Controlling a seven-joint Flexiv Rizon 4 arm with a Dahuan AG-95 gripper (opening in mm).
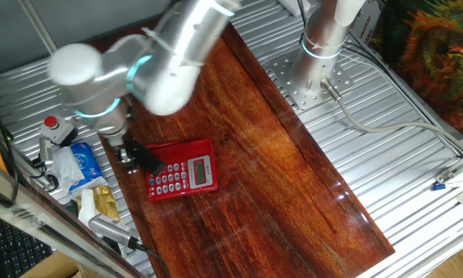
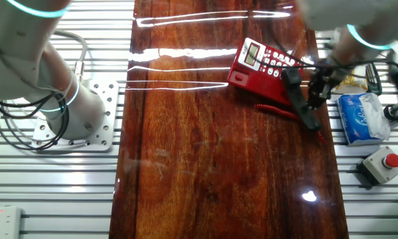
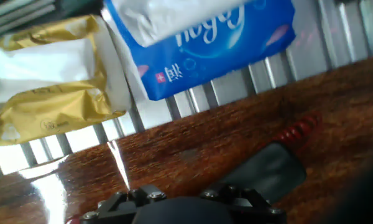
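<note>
A red desk telephone (image 1: 203, 179) with grey keys and a small display lies on the wooden board. Its black handset (image 2: 301, 101) is off to the keypad's side, angled across the phone's edge. A coiled red cord (image 2: 277, 110) runs beside it. My gripper (image 1: 126, 158) is low over the board's edge, close against the handset's outer side. In the wrist view, the handset (image 3: 270, 172) extends out from under the right-hand finger (image 3: 239, 198). The fingertips are hidden low in that view, so whether they grip the handset is unclear.
Beyond the board's edge lie a blue tissue pack (image 3: 221, 46) and a gold pack (image 3: 56, 93). A red-topped button box (image 2: 383, 164) stands near them. Much of the wooden board (image 1: 255, 185) is clear.
</note>
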